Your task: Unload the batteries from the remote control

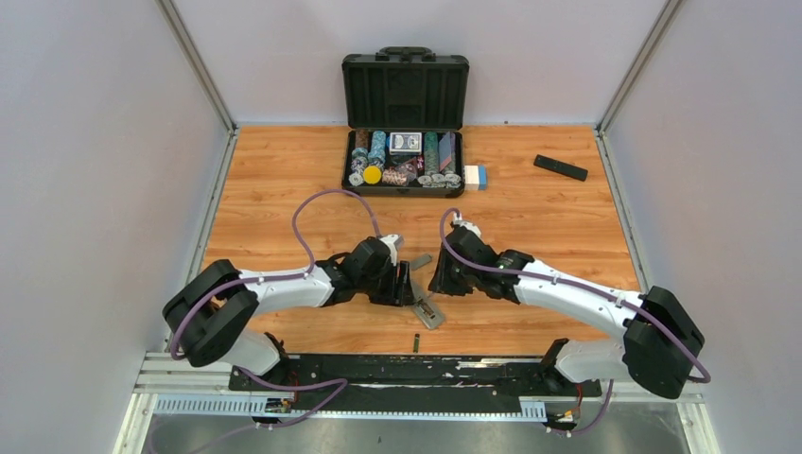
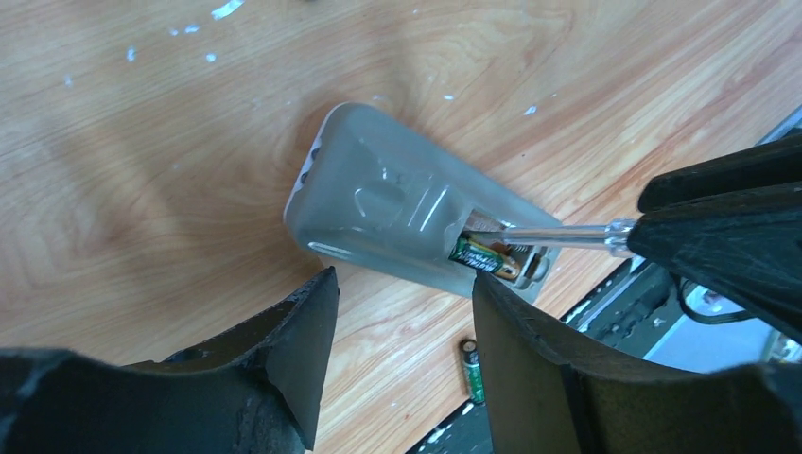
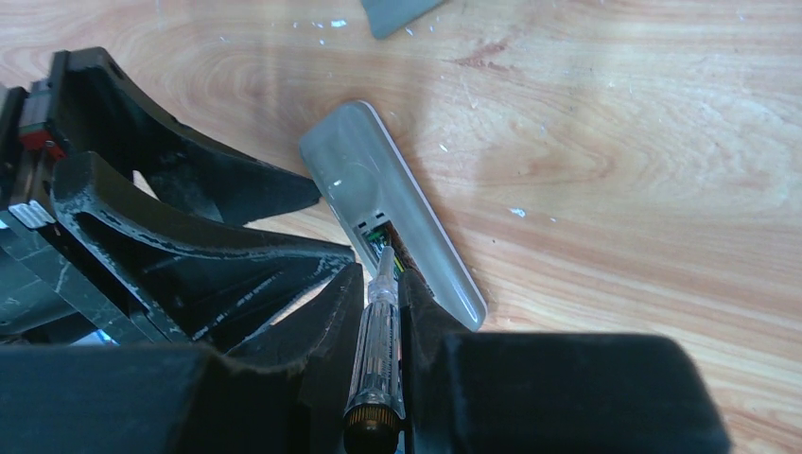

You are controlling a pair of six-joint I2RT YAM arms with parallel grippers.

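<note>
A grey remote control (image 2: 378, 199) lies face down on the table with its battery compartment uncovered. One battery (image 2: 484, 256) sits in that compartment. Another battery (image 1: 416, 342) lies loose near the table's front edge. My right gripper is shut on a clear screwdriver (image 3: 380, 345), whose tip reaches into the compartment beside the battery. At the other end of the remote, my left gripper stands open, its fingers (image 2: 303, 350) apart and nothing held between them. Behind the remote lies the grey battery cover (image 1: 421, 262).
An open black case (image 1: 405, 189) of poker chips stands at the back. A small white and blue box (image 1: 476, 178) is beside it. Far right lies a black remote (image 1: 560, 168). The table is clear on the left side of the case.
</note>
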